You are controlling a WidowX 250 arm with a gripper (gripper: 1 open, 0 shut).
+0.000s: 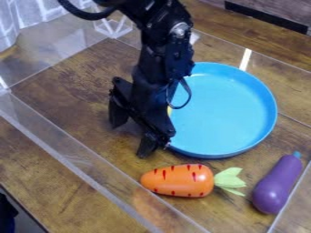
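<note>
My black gripper (137,121) is low over the wooden board at the left side of a blue plate (228,111), its fingers apart and pointing down. Part of a small yellowish thing shows behind it at the plate's left; the arm hides most of it, and I cannot tell whether the fingers touch it. An orange toy carrot (180,180) with green leaves lies below the plate, and a purple toy eggplant (277,185) lies at the lower right.
The wooden board (67,91) is clear to the left. Transparent edges or walls run along the lower left and right of the work area.
</note>
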